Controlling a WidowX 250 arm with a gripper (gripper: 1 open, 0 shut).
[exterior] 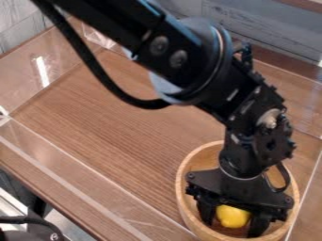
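The black gripper [234,211] reaches down into a tan round bowl [195,164] at the lower right of the camera view. A yellow object [232,216] sits low in the bowl between the gripper's fingers, partly hidden by them. Whether the fingers are closed on it I cannot tell.
The wooden table [94,132] is clear to the left and behind the bowl. A clear plastic edge runs along its left and front sides. Black cables hang at the lower left, and a pale wall stands at the back.
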